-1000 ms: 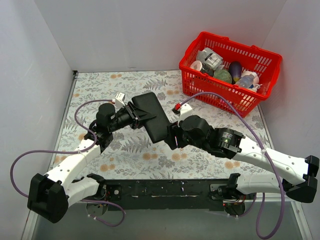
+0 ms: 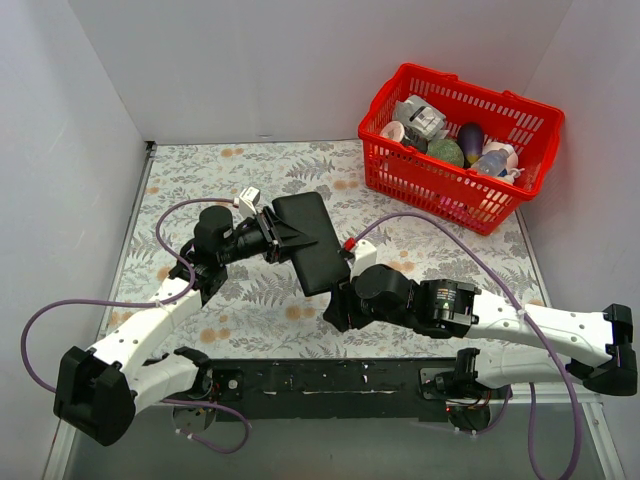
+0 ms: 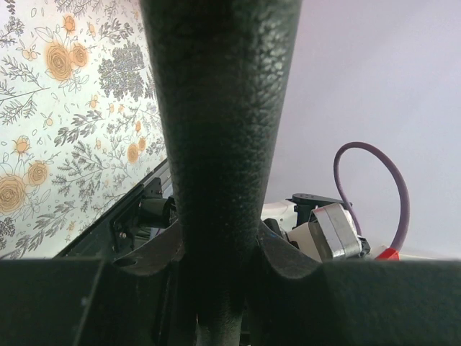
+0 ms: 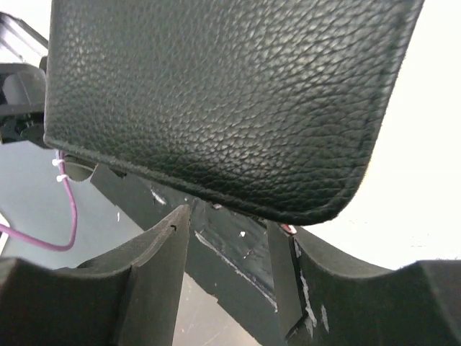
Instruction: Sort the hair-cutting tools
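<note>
A black leather-textured case (image 2: 311, 235) is held up in the air above the table, tilted in the top view. My left gripper (image 2: 290, 238) is shut on its left side; in the left wrist view the case (image 3: 220, 130) runs edge-on between the two dark fingers. At the case's lower right end stands my right gripper (image 2: 338, 312). From the right wrist view, that gripper is open below the edge of the case (image 4: 223, 101), the space between its fingers free of the case. No hair cutting tools can be made out.
A red basket (image 2: 385, 165) at the back right holds several items, among them a green ball (image 2: 446, 152), an eggplant-like thing (image 2: 470, 140) and clear bottles. The floral table surface (image 2: 260, 320) is otherwise bare. Walls close in left, back and right.
My right gripper was at the case's right side and has moved down and left to its lower end. The left arm and the case have shifted only slightly.
</note>
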